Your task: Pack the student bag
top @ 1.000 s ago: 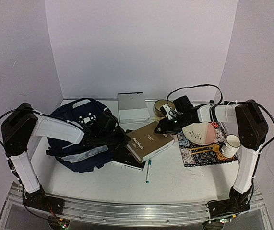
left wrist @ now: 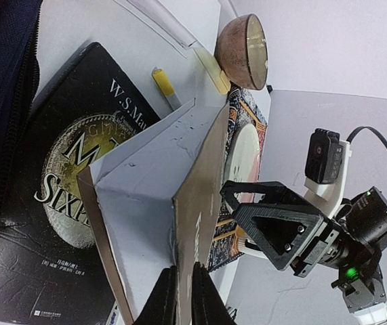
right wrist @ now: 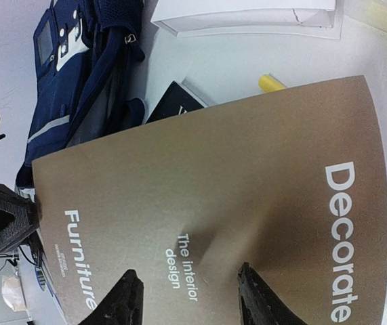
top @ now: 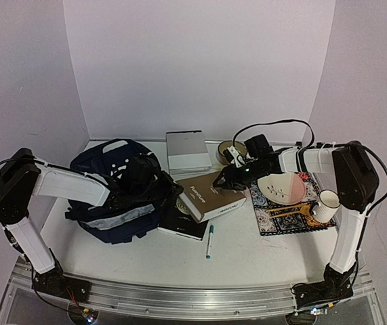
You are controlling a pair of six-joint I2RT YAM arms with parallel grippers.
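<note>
A thick brown book (top: 205,191) with white lettering lies tilted, its left end raised over a black book (top: 185,227). My left gripper is at its upper left corner, its fingers close together with the brown cover between them. Over the brown cover, my right gripper stands open with nothing between its fingers; whether its tips touch the cover cannot be told. The dark blue bag (top: 105,159) sits at the left, partly hidden under my left arm. How far its mouth is open does not show clearly.
A grey-white box (top: 188,150) stands behind the brown book, a bowl (top: 226,148) beside it. At right, a patterned mat (top: 268,225) bears a plate (top: 282,192), wooden cutlery (top: 284,212) and a mug (top: 325,206). A marker (top: 210,242) lies in front; the front table is otherwise clear.
The brown book has turned and its left end has risen, showing more of its side. My left gripper has moved slightly up and left at its corner. My right gripper has moved slightly to the left, toward the front and up.
</note>
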